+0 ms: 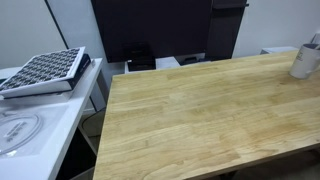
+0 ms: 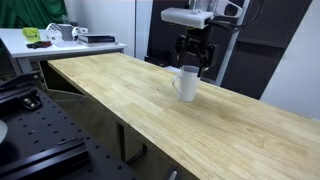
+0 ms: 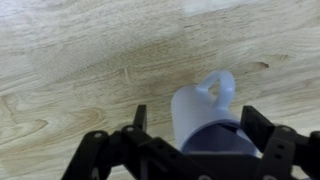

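Note:
A light-coloured mug (image 2: 187, 84) stands on the wooden table, its handle turned to the left in exterior view 2. Over it hangs my gripper (image 2: 194, 62), fingers pointing down around the top of the mug. Looking down in the wrist view, I see the mug (image 3: 190, 115) between my two spread fingers, its handle (image 3: 226, 88) toward the top of the picture. A gap shows between the left finger and the mug; the right finger (image 3: 257, 126) is close to its rim, and contact there cannot be made out. At the right edge of exterior view 1 the mug (image 1: 303, 66) is partly visible.
Bare wooden tabletop (image 1: 200, 110) stretches around the mug, with its front edge (image 2: 118, 122) running across exterior view 2. A white side table (image 1: 40, 150) holds a patterned box (image 1: 45, 70). Dark equipment (image 2: 50, 150) fills the lower left of exterior view 2.

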